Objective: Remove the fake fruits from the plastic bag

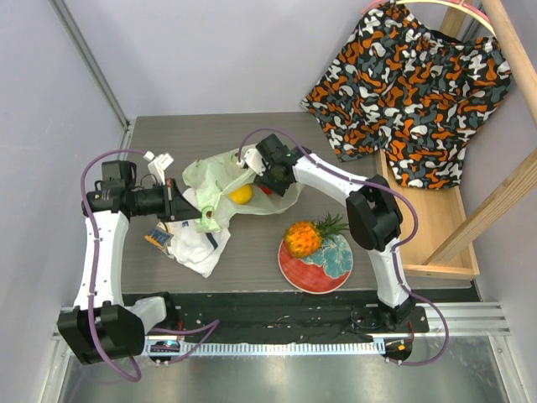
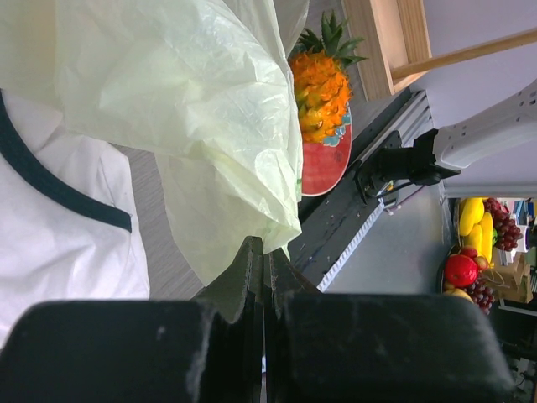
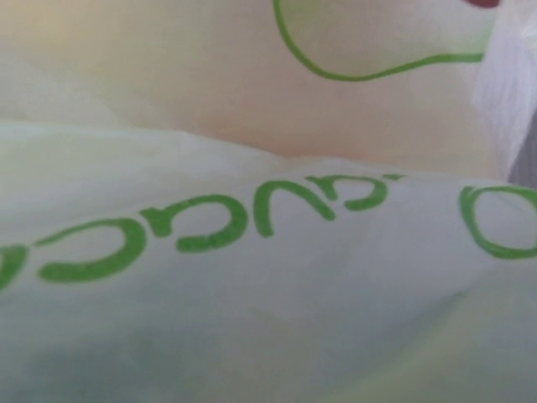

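The pale green plastic bag [image 1: 220, 174] lies mid-table with its mouth toward the right. A yellow fruit [image 1: 241, 195] sits inside the opening, and a bit of a red fruit [image 1: 267, 191] peeks out below my right gripper [image 1: 263, 185]. That gripper reaches down into the bag's mouth, its fingertips hidden; the right wrist view is filled by bag film with green lettering [image 3: 210, 222]. My left gripper is shut at the bag's near left edge, pinching a corner of the film [image 2: 273, 222]. A pineapple [image 1: 303, 239] rests on the red plate [image 1: 306, 280].
White cloth [image 1: 199, 248] and a small blue packet [image 1: 159, 236] lie under and beside the left gripper. On the right stands a wooden frame [image 1: 428, 227] with patterned fabric [image 1: 419, 92]. Behind the bag the tabletop [image 1: 193, 134] is bare.
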